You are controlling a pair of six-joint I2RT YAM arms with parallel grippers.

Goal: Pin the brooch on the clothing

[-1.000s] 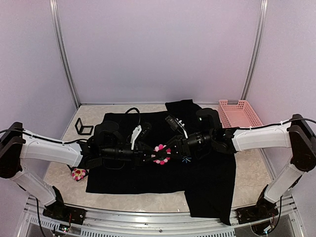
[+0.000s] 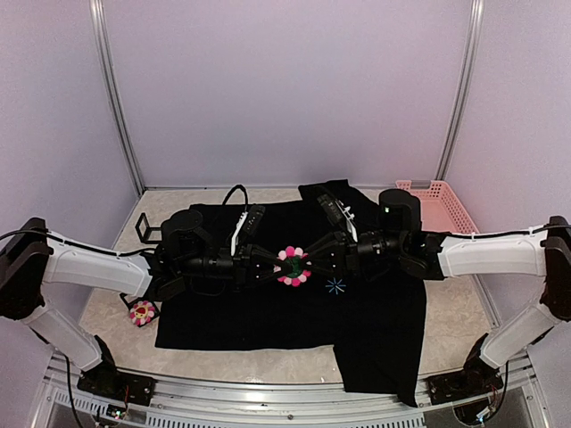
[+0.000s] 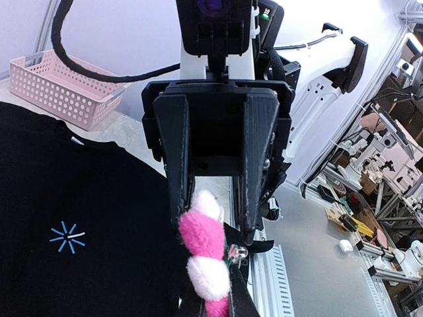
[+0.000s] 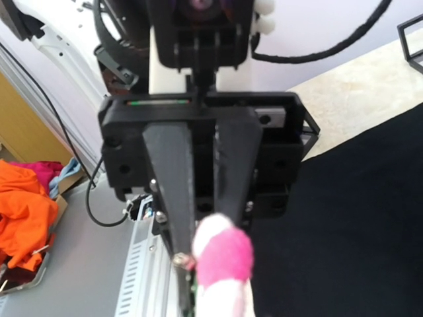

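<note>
The brooch, a pink-and-white plush flower with a dark green centre (image 2: pixel 293 267), is held up above the black garment (image 2: pixel 250 325), between the two facing grippers. My left gripper (image 2: pixel 276 266) is shut on it from the left; its pink and white petals (image 3: pixel 203 234) show edge-on between those fingers, with a small metal part beside them. From the right, my right gripper (image 2: pixel 310 262) reaches the brooch's other side. Its fingers (image 4: pixel 169 178) stand a little apart, and the petals (image 4: pixel 225 256) partly cover their tips, so whether they grip anything is unclear.
A blue starburst mark (image 2: pixel 335 286) lies on the garment just right of the brooch. Another flower (image 2: pixel 143 312) rests on a black stand at the left. A pink basket (image 2: pixel 451 207) stands at the back right. Bare table shows along the front left.
Over the last second both grippers shifted slightly upward; the right arm tilted and moved to the right a little. The brooch has turned more face-up to the top view and risen slightly.
</note>
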